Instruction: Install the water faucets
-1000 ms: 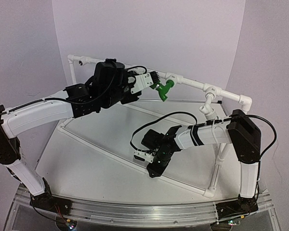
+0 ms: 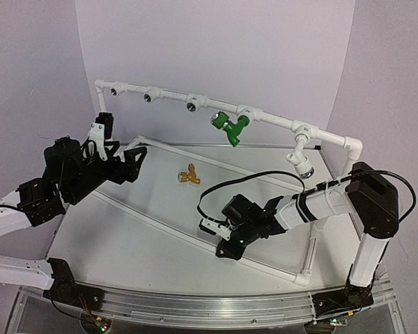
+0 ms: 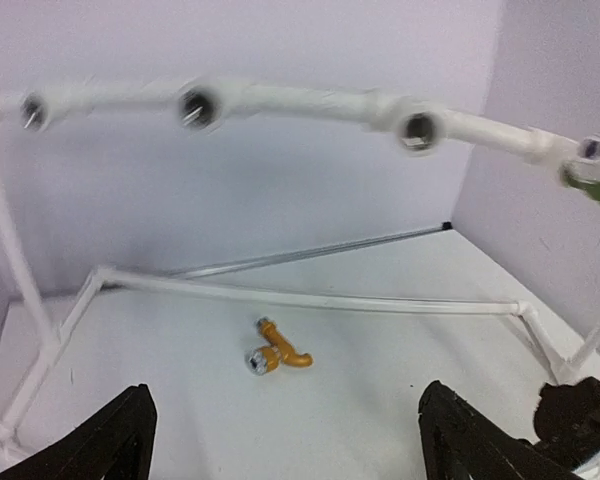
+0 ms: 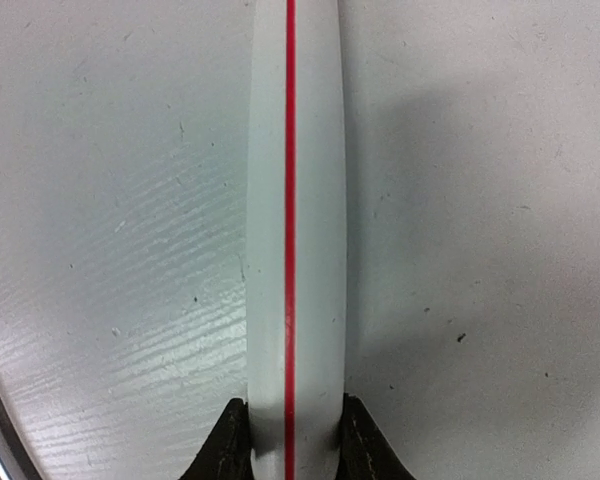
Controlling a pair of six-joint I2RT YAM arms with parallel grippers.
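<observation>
A green faucet is fitted on the white overhead pipe, which has empty tee openings to its left. An orange faucet lies on the floor inside the pipe frame, also seen centrally in the left wrist view. My left gripper hangs left of the green faucet, open and empty, its fingers apart in the left wrist view. My right gripper is shut on the front bottom pipe, which has a red stripe.
A white elbow fitting hangs from the tee at the right. The base frame pipes surround the orange faucet. The floor at the front left is clear; walls stand at the back and both sides.
My left gripper has moved away from the green faucet, leftwards, leaving the faucet on the pipe. My right arm has shifted slightly right and toward the front.
</observation>
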